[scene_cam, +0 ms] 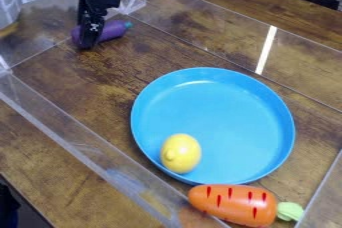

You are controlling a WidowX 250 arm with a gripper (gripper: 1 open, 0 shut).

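Note:
My black gripper (91, 27) reaches down at the back left onto a purple eggplant toy (112, 30), which lies on the dark wooden table. The gripper covers part of the eggplant; whether its fingers hold it is not clear. A blue plate (221, 112) stands right of centre with a yellow lemon (181, 153) on it near its front left.
An orange carrot toy (242, 204) with a green top lies in front of the plate. Clear plastic walls border the table at the left, back and right. The wood left of the plate (80, 92) is bare.

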